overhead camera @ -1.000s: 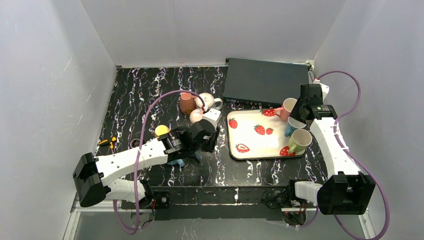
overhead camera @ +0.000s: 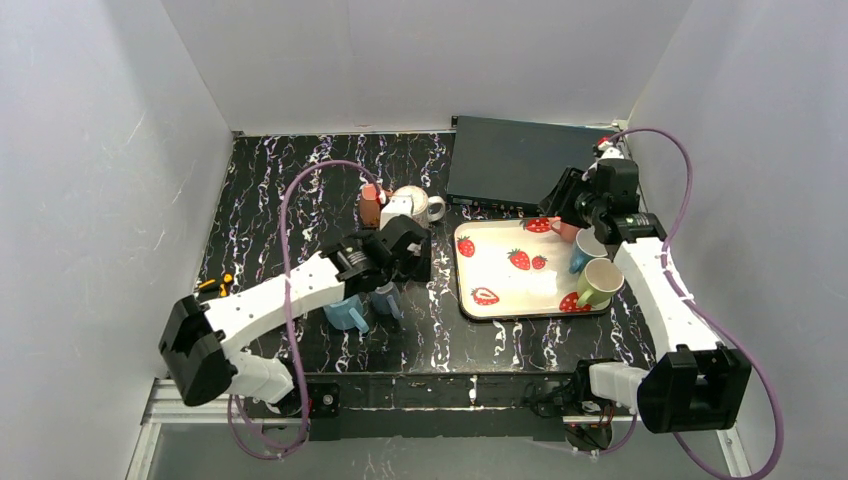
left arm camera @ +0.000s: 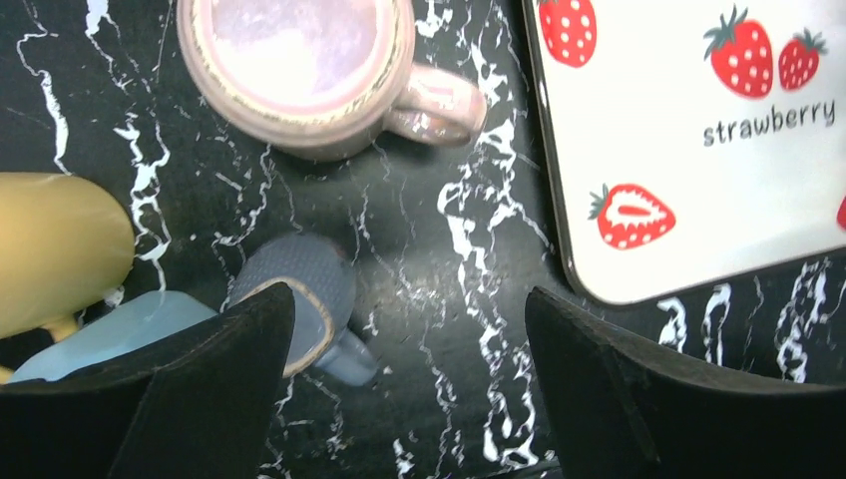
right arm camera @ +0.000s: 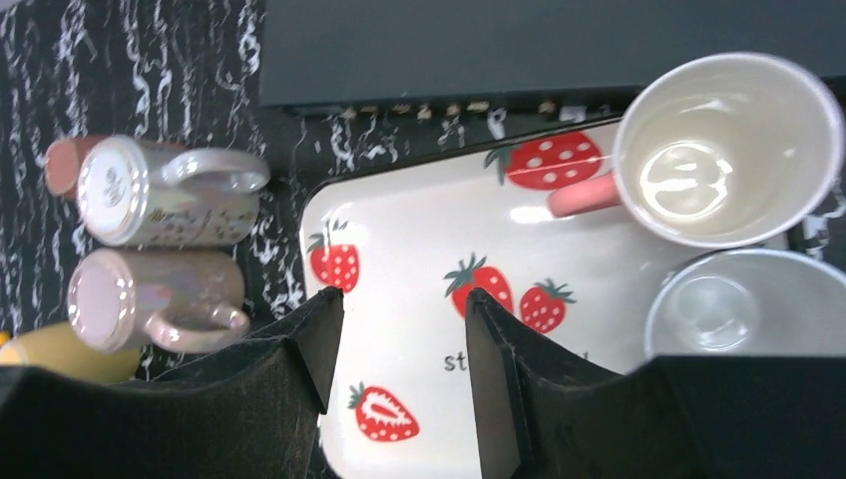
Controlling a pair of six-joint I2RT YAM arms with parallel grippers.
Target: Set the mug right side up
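Observation:
In the left wrist view a pink upside-down mug (left arm camera: 294, 55) lies at the top, above a grey-blue mug (left arm camera: 299, 269), a light blue one (left arm camera: 140, 317) and a yellow one (left arm camera: 55, 244). My left gripper hovers open over them, nothing between its fingers. My right gripper hangs part open and empty over the strawberry tray (right arm camera: 369, 239). On the tray's right stand upright a pink mug (right arm camera: 728, 150), a blue mug (right arm camera: 743, 304) and, in the top view, a green mug (overhead camera: 600, 275).
A dark flat box (overhead camera: 525, 160) lies behind the tray. A white mug (right arm camera: 165, 190) and a brown one (overhead camera: 368, 205) stand at the back left. The tray's left part is free; small yellow tools (overhead camera: 215, 285) lie at the far left.
My left arm has shifted slightly back from the front, turning at the wrist. My right gripper has moved left from over the tray's mugs toward the tray's middle.

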